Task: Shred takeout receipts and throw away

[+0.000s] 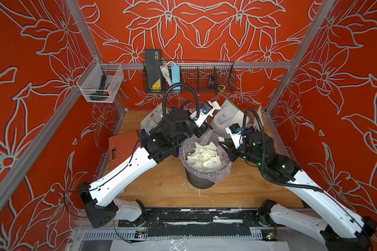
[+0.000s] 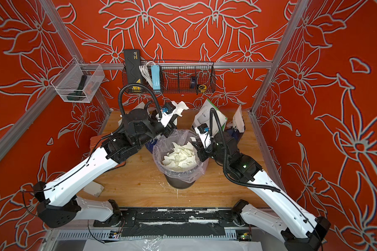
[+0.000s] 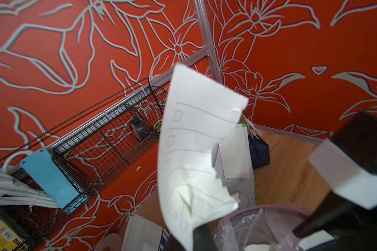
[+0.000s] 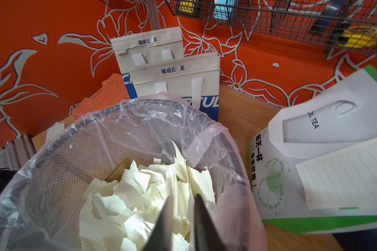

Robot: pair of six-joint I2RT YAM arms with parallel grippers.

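Observation:
In the left wrist view my left gripper is shut on a torn white receipt point(image 3: 192, 125), which stands up from its fingers with one ragged edge. That receipt is held behind and above the bin. Over the bin's right side, my right gripper is part open, a narrow gap showing between its blurred fingers. A small white scrap point(image 1: 221, 139) shows at its tips in the top left view; whether it is still gripped is unclear. Torn paper pieces point(image 4: 134, 209) lie heaped in the bin point(image 1: 199, 180), which has a translucent pinkish liner.
A white-and-green tea bag point(image 4: 276, 192) with a lined receipt point(image 4: 347, 175) on it stands behind the bin. Paper bags point(image 4: 176, 77) stand behind the bin's left side. An orange case point(image 1: 123, 146) lies left. A wire basket point(image 1: 196, 79) hangs on the back wall.

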